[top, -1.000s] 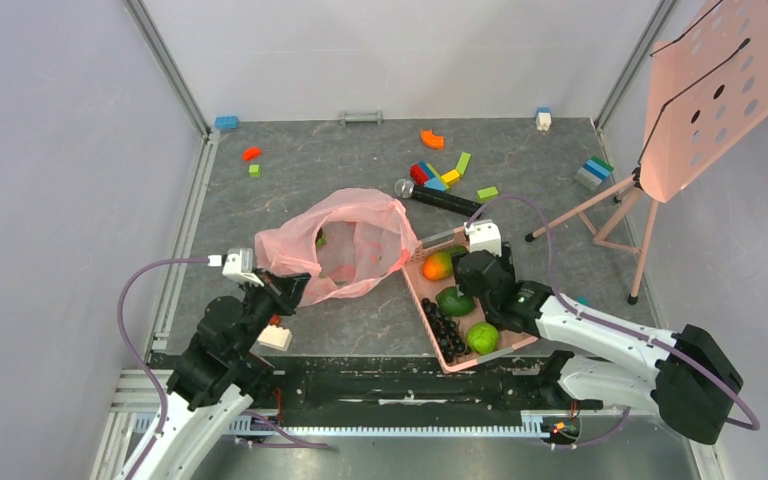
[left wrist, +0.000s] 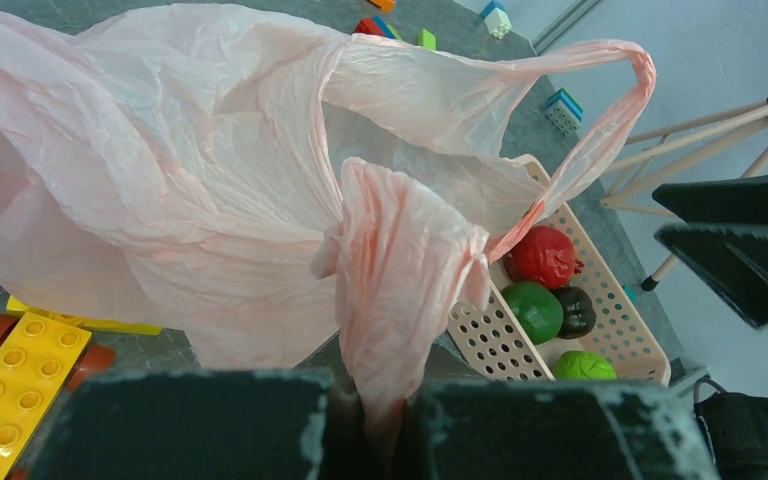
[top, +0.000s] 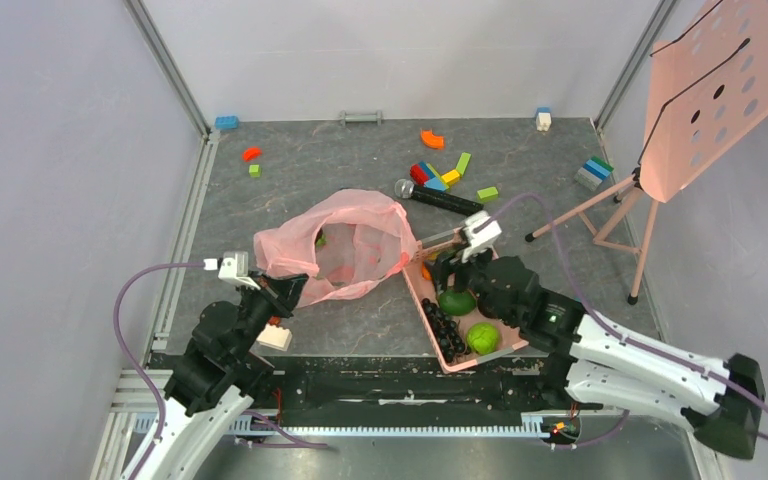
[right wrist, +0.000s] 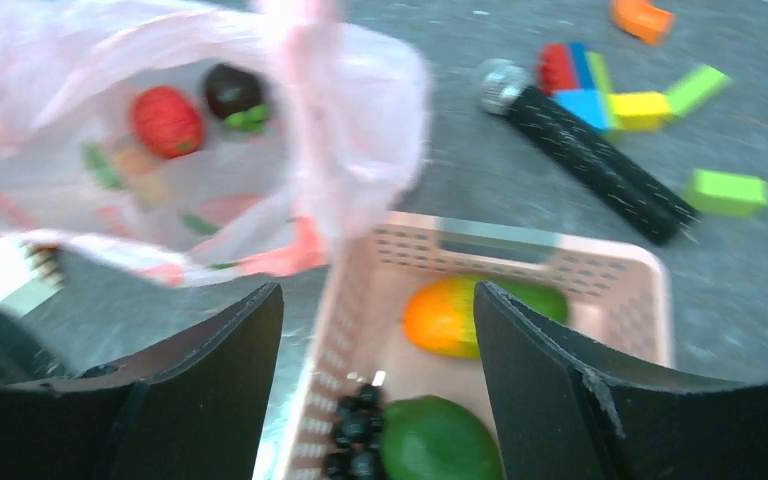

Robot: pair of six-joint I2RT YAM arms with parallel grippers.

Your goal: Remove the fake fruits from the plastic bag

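The pink translucent plastic bag [top: 305,235] lies with its mouth spread toward the basket. My left gripper is shut on a bunched fold of its rim. Inside the bag, the right wrist view shows a red fruit [right wrist: 167,121] and a dark round fruit with a green top [right wrist: 233,92], both blurred. My right gripper is over the basket [top: 428,322], its fingers apart and empty. Fruits in the basket include an orange-green mango [right wrist: 450,318], a green avocado [right wrist: 438,440], a red pomegranate [left wrist: 543,256], dark grapes [top: 444,330] and a green cabbage-like ball [top: 483,338].
A black microphone [top: 443,197] and coloured blocks [top: 430,176] lie behind the basket. A pink board on a tripod [top: 625,215] stands at the right. Bare grey floor [top: 305,160] extends behind the bag.
My right gripper has swung left over the basket toward the bag, now covering much of the mango in the top view. The left arm and the bag have stayed in place.
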